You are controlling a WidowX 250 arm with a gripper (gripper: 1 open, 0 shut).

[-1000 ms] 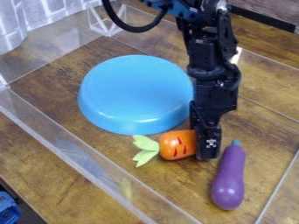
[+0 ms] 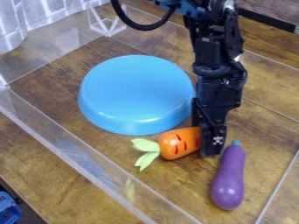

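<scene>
The black gripper (image 2: 205,140) is low over the wooden surface, its lower end at the right end of an orange toy carrot (image 2: 177,143) with pale green leaves at its left. I cannot tell whether the fingers are closed on the carrot. A purple toy eggplant (image 2: 229,179) lies to the right and nearer, apart from the gripper. A blue bowl (image 2: 132,92), apparently upside down, sits behind and left of the carrot, close to the arm.
A clear tray wall (image 2: 59,144) runs along the left and front. A blue object (image 2: 7,208) is at the bottom-left corner. Bare wood shows at the upper left and on the right.
The arm and gripper have shifted very slightly, and the carrot has turned slightly; the eggplant and bowl look unchanged.
</scene>
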